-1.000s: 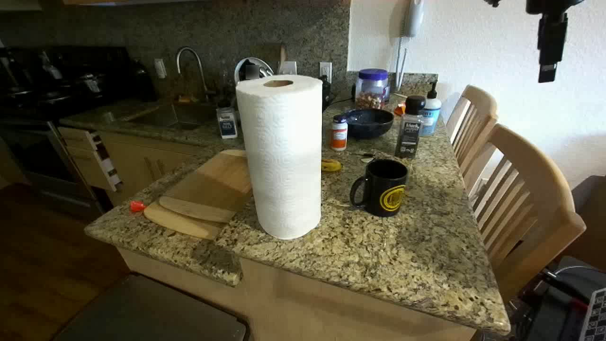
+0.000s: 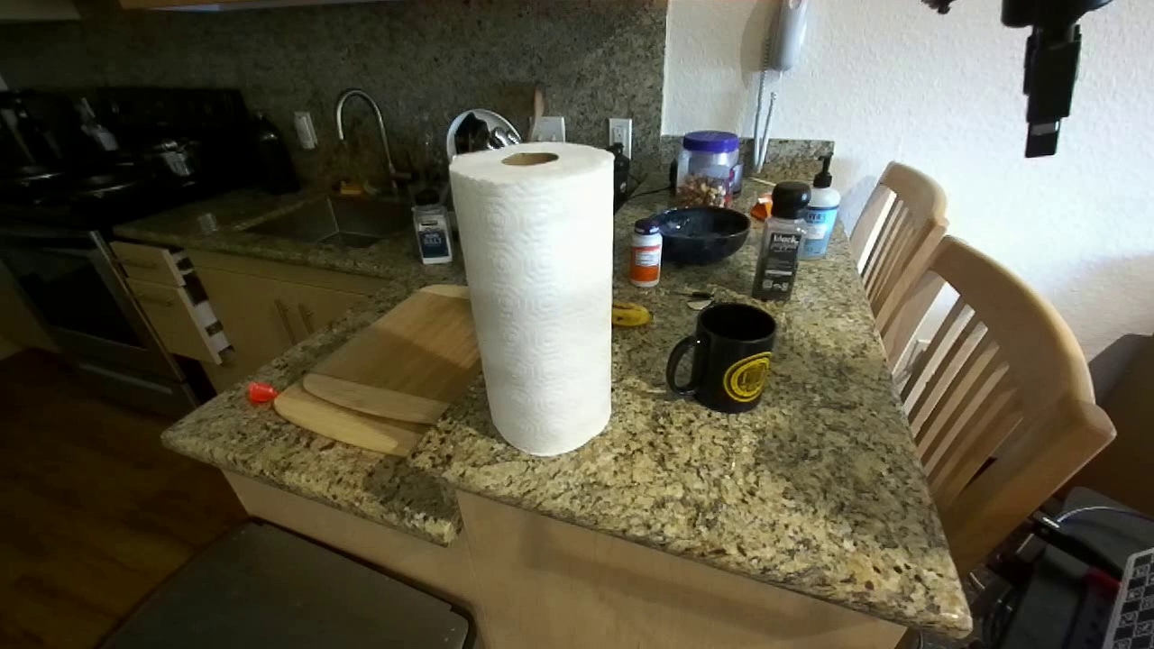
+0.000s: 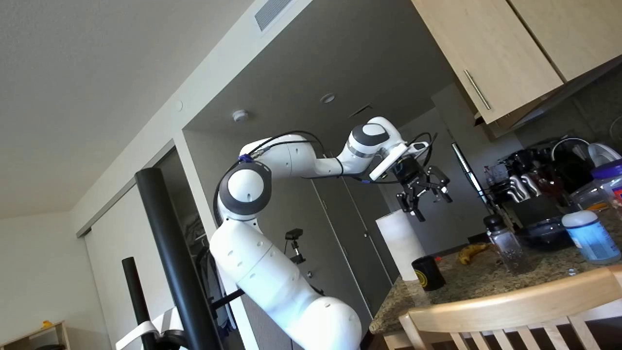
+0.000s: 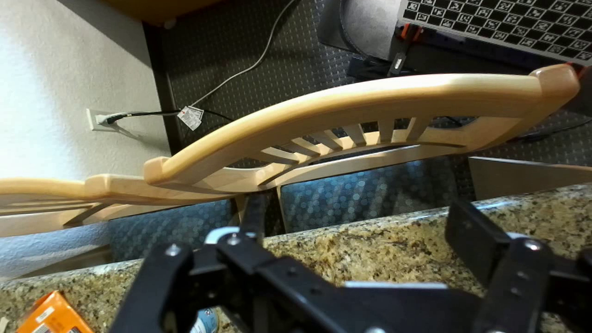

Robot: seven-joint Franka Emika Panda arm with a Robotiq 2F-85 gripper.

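Note:
My gripper (image 3: 428, 204) hangs open in the air above the counter, fingers spread and nothing between them. In the wrist view its black fingers (image 4: 477, 238) stand wide apart over the granite edge. One fingertip shows high at the right in exterior view 1, well clear of everything on the counter. A black mug (image 2: 736, 357) with a yellow emblem stands upright beside a tall white paper towel roll (image 2: 541, 303). Behind them are a black-capped bottle (image 2: 781, 243), a white and orange pill bottle (image 2: 645, 254), a dark bowl (image 2: 703, 234) and part of a banana (image 2: 629, 314).
Wooden chairs (image 2: 984, 368) line the counter's right side, their backs rising above it. Cutting boards (image 2: 400, 351) lie left of the roll. A soap bottle (image 2: 822, 211) and a purple-lidded jar (image 2: 709, 171) stand farther back. The counter's front right is bare.

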